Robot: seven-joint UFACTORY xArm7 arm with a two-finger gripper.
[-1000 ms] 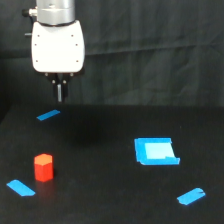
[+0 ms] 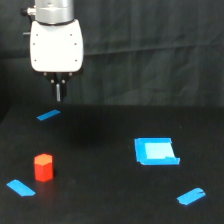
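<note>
A small red block [image 2: 43,167] sits on the dark table at the left front. Behind it and well above the table hangs my gripper [image 2: 58,96], pointing down below the white arm body [image 2: 56,47]. Its dark fingers are too small against the dark backdrop to show whether they stand apart. I see no object at their tips. On the right side of the table is a white square [image 2: 157,151] edged in blue, with nothing on it.
Blue tape strips lie on the table at the left front [image 2: 20,187], the right front [image 2: 191,196] and the back left [image 2: 48,115]. Between the red block and the white square the table is bare. A dark curtain [image 2: 150,60] hangs behind.
</note>
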